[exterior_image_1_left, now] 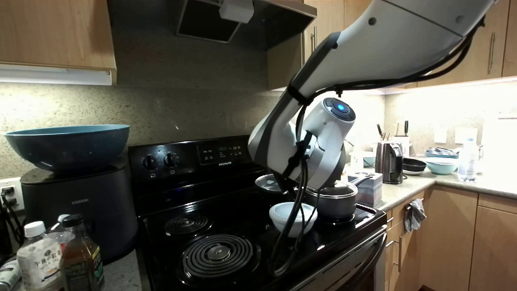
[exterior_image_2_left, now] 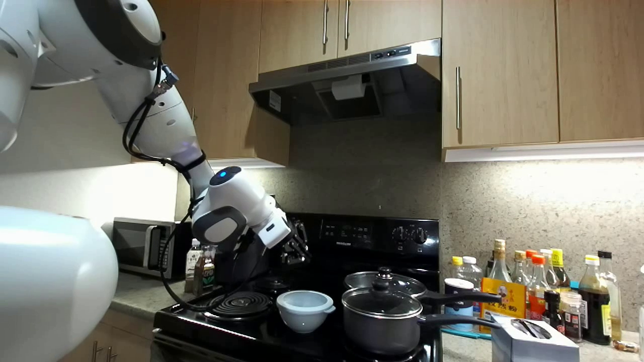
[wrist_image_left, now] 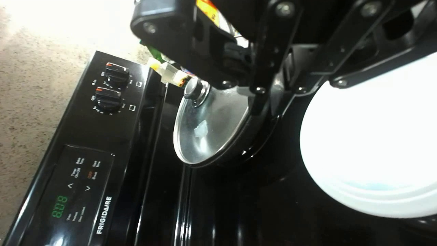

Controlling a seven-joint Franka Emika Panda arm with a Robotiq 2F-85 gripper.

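A pale bowl (exterior_image_2_left: 305,313) rests upright on the black stovetop, left of the pots in exterior view 2; its rounded side fills the right of the wrist view (wrist_image_left: 381,143). My gripper (exterior_image_2_left: 302,256) hangs above and behind the bowl, apart from it. In the wrist view, the gripper has its fingertips close together with a narrow gap, part open, and nothing shows held. A grey lidded pot (exterior_image_2_left: 381,320) stands right of the bowl. Behind it is a pan with a glass lid (wrist_image_left: 211,127). The arm hides the gripper in exterior view 1.
Bare coil burners (exterior_image_1_left: 218,254) lie left of the bowl in exterior view 1. Pot handles (exterior_image_2_left: 462,320) reach right over the counter, near a tissue box (exterior_image_2_left: 534,341) and several bottles. The range hood (exterior_image_2_left: 350,81) is overhead. A black appliance (exterior_image_1_left: 80,208) stands left of the stove.
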